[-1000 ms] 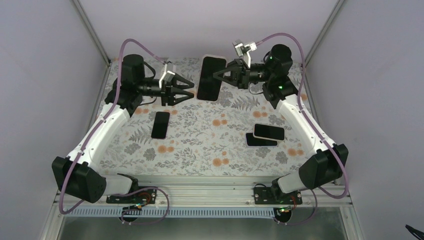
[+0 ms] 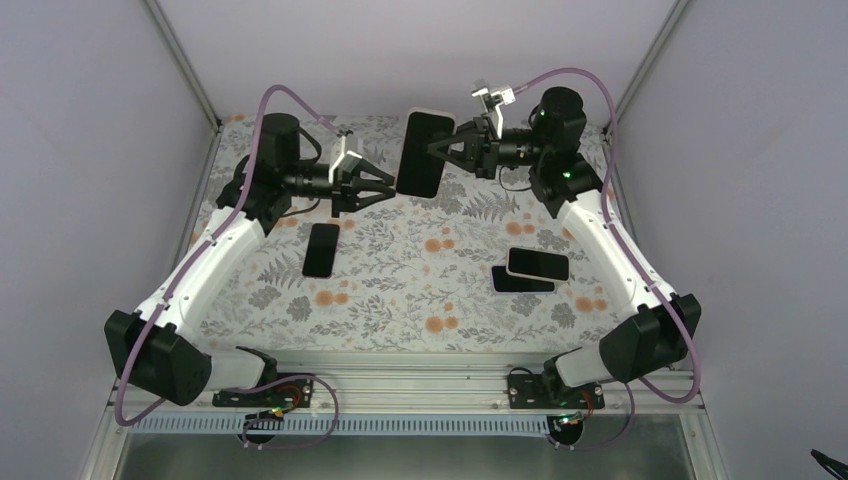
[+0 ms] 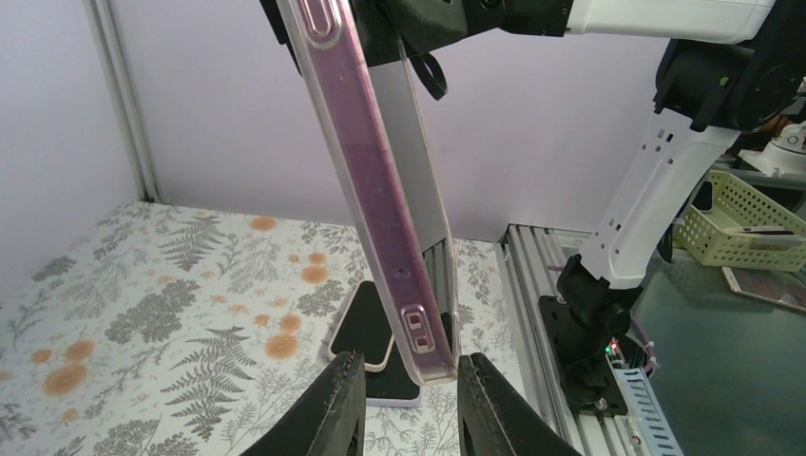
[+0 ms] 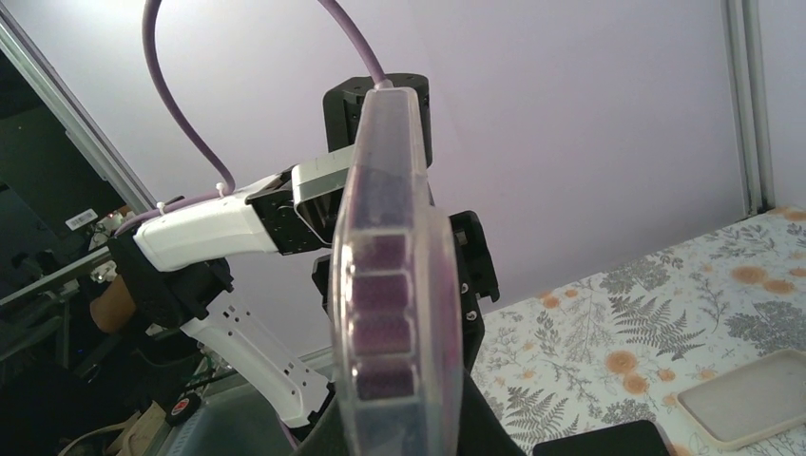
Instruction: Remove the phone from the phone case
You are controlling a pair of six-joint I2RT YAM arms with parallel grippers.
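A phone in a clear case (image 2: 424,152) is held up off the table, its dark screen facing the top camera. My right gripper (image 2: 434,150) is shut on its right edge. In the left wrist view the phone's purple side (image 3: 371,176) shows through the clear case (image 3: 432,372). My left gripper (image 2: 393,187) is part open at the lower left corner of the case; whether its fingers (image 3: 333,404) touch it, I cannot tell. In the right wrist view the case's edge (image 4: 385,313) hides most of both grippers.
On the left lies a black phone (image 2: 321,250). At right, a pale-edged phone (image 2: 538,264) overlaps another dark phone (image 2: 522,283). An empty-looking pale case (image 4: 751,399) lies on the flowered tabletop (image 4: 618,328). The table's middle is clear.
My left gripper has moved right, up to the phone's corner, and its fingers have come closer together. The right gripper and phone have barely shifted.
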